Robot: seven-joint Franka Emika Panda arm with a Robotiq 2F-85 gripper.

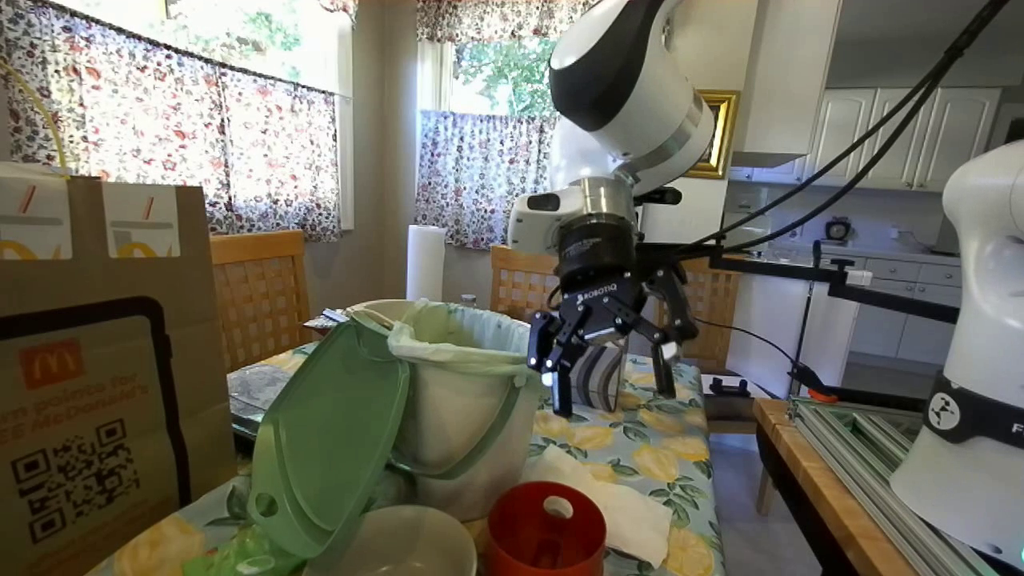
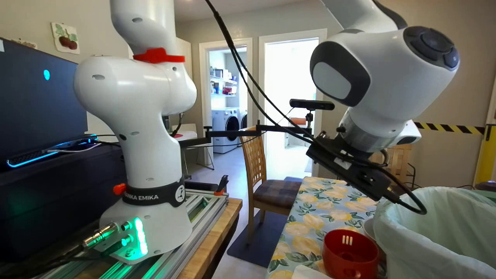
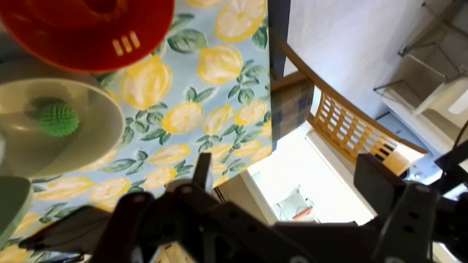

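Observation:
My gripper (image 1: 612,389) hangs open above the table, its two fingers spread and empty, up and to the right of a red mug (image 1: 523,547). In the wrist view the mug's rim and interior (image 3: 144,22) fill the upper left, with no loose object visible inside the part shown. Below it there lies a cream bowl (image 3: 98,131) holding a green spiky ball (image 3: 59,119). A white bucket (image 1: 470,432) with a pale bag liner stands behind the mug and bowl, with a green lid (image 1: 331,432) leaning against its side.
A McDonald's paper bag (image 1: 106,384) stands at the left. White paper (image 1: 624,514) lies beside the mug on the lemon-print tablecloth (image 3: 184,118). A striped object (image 1: 597,376) sits behind the gripper. Tablecloth to the right of the mug is mostly clear.

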